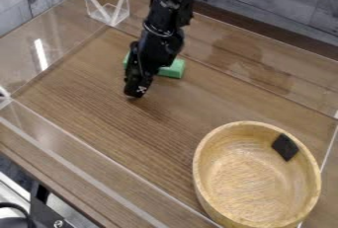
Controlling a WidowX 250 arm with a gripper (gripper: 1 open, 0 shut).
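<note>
My black gripper [137, 82] hangs low over the wooden table [119, 143] in the upper middle of the camera view, its fingers beside a green block [171, 68] that lies just behind and to the right of it, partly hidden by the arm. Whether the fingers are open or shut, or touch anything, is hard to make out against the dark arm.
A large round tan container [258, 197] with a black patch on its inner wall stands at the lower right. Translucent white objects are at the top left and left edge. The middle and lower left of the table are clear.
</note>
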